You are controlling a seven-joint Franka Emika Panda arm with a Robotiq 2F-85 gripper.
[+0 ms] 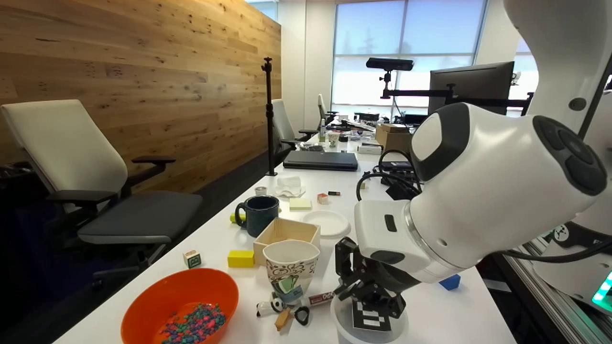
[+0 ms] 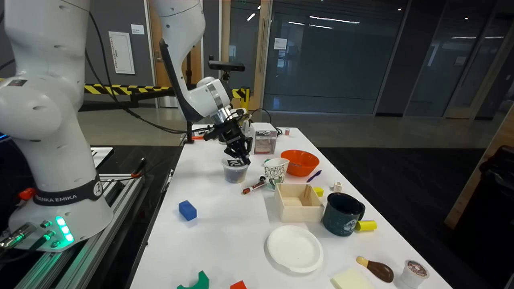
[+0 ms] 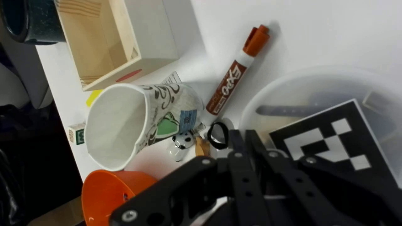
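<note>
My gripper is shut on the near rim of a clear plastic tub [image 3: 260, 99], its fingers close together at the edge. Through the tub's cloudy plastic, dark and pale shapes show in the wrist view. A black-and-white patterned square [image 3: 328, 139] lies across the tub's top, partly behind my fingers. In the second exterior view, the tub [image 2: 234, 174] is upright at table level, below the gripper [image 2: 246, 159]. Whether its base touches the table is hard to tell.
Close beside the tub are a red-brown marker [image 3: 231, 77], a paper cup [image 3: 175, 109] and small toys [image 3: 183, 140]. Around them stand an orange bowl [image 1: 137, 309], a wooden box [image 1: 312, 235] and a dark mug [image 1: 264, 215]. Bare table surrounds the blue block [image 2: 188, 210].
</note>
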